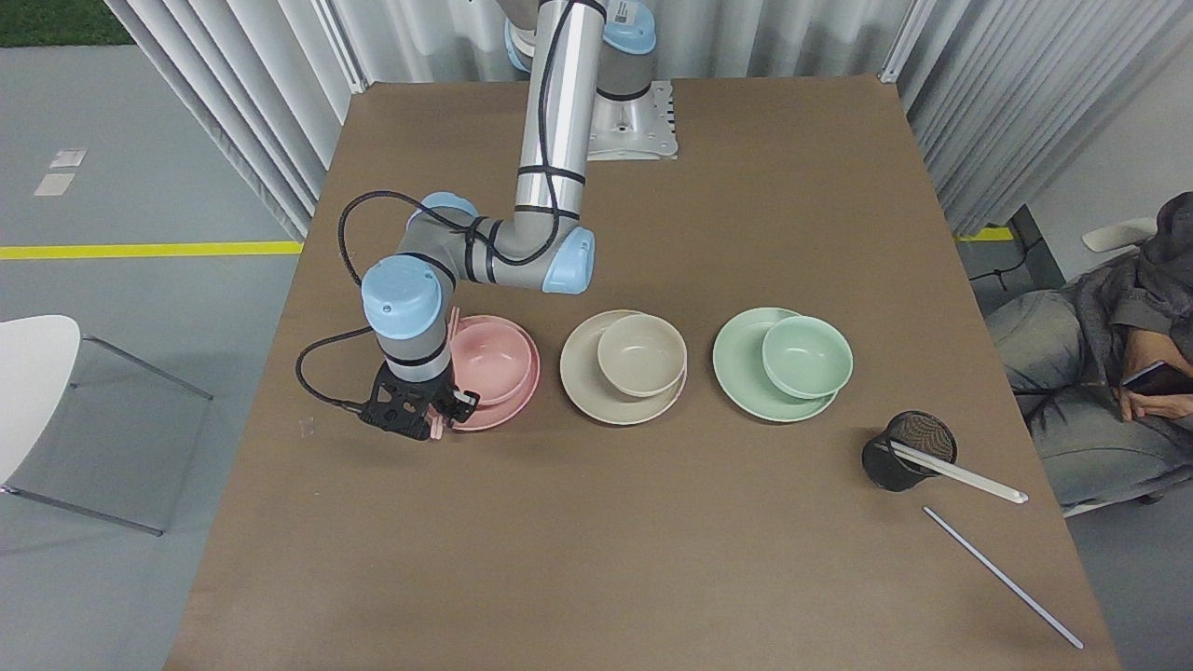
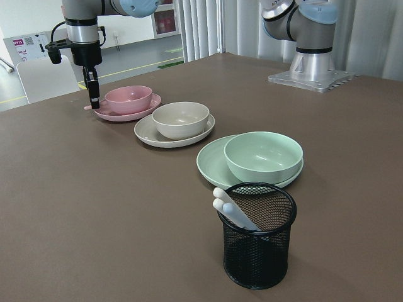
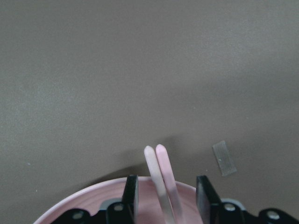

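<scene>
The gripper is open, low over the pink plate (image 3: 100, 191), with two pink chopsticks (image 3: 156, 172) lying between its black fingers, apart from both. In the front view the arm's head covers much of the chopsticks beside the pink bowl (image 1: 492, 358), which sits on that plate. In the left view the gripper reaches down at the far side of the table, beside the pink bowl (image 2: 128, 97).
To the right stand a cream bowl (image 1: 642, 352) and green bowl (image 1: 807, 352) on matching plates, then a black mesh holder (image 1: 889, 470) with white chopsticks. A loose stick (image 1: 1001, 576) lies nearer. The table's front is largely clear.
</scene>
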